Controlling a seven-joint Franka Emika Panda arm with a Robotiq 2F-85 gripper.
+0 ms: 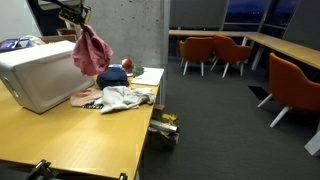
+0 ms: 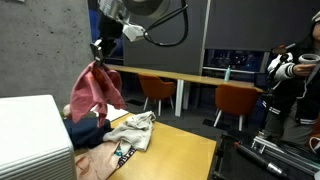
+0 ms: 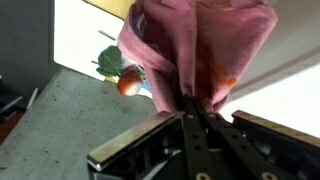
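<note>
A pinkish-red cloth (image 1: 91,52) dangles in the air from my gripper, which is shut on it. In the second exterior view the cloth (image 2: 95,92) hangs above the other cloths, close to the white box. Seen from the wrist, its bunched folds (image 3: 190,45) run up between the fingers. On the table below lie a grey-white cloth (image 1: 124,98), a pale pink cloth (image 1: 84,98) and a dark blue cloth (image 2: 88,131).
The large white box (image 1: 40,78) stands at the table's left, beside the hanging cloth. A small red object (image 1: 127,63) and white paper (image 1: 149,76) lie at the back. The front of the wooden table (image 1: 80,140) is clear.
</note>
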